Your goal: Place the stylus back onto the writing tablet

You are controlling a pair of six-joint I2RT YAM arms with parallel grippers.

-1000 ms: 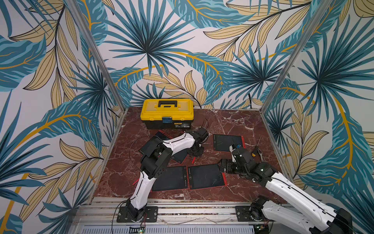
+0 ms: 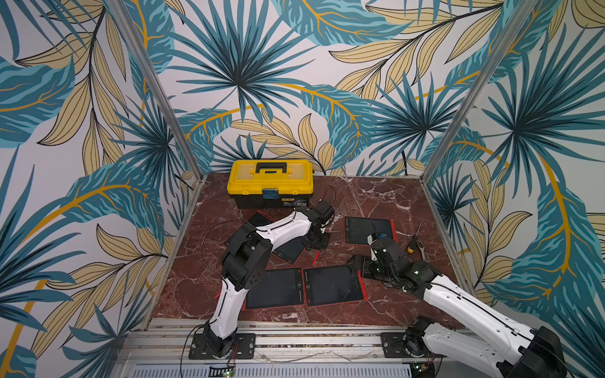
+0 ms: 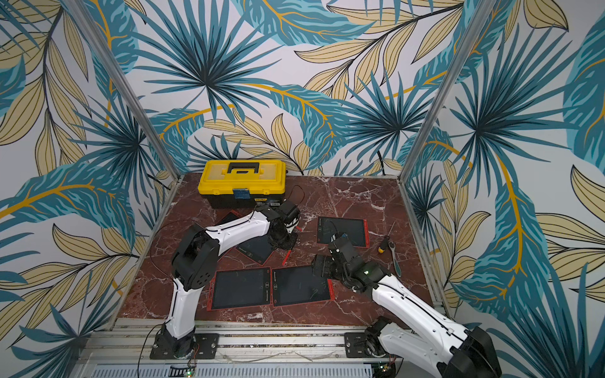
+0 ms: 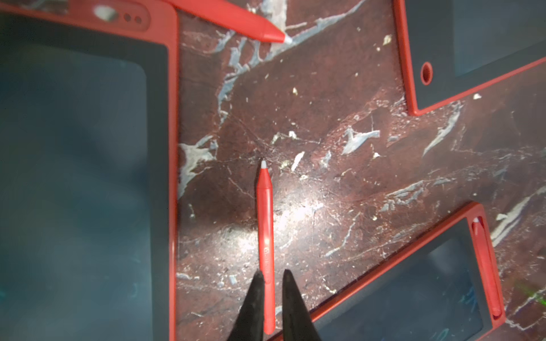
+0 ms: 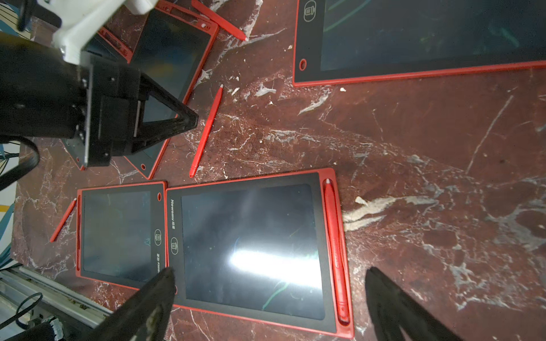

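A loose red stylus [image 4: 265, 221] lies on the table, its white tip pointing away from my left gripper. The left fingers show a narrow gap, with part of this stylus visible through it; whether they pinch it is unclear. From the right wrist view, the left gripper hangs beside the stylus [image 5: 207, 130]. My right gripper is wide open, over the front-centre tablet [image 5: 250, 244], whose slot holds a stylus [image 5: 336, 253]. Other loose styluses lie behind the back-left tablet [image 5: 170, 59] and left of the front-left tablet [image 5: 118, 233].
A yellow toolbox [image 2: 271, 179] stands at the back left. Another tablet [image 2: 368, 230] lies at the back right, near a screwdriver [image 2: 412, 243] and a spoon-like tool [image 3: 395, 258]. Bare marble lies to the right of the front-centre tablet.
The left arm has shifted slightly leftward, and more of the red stylus shows below its gripper. The right arm has moved slightly left and toward the back.
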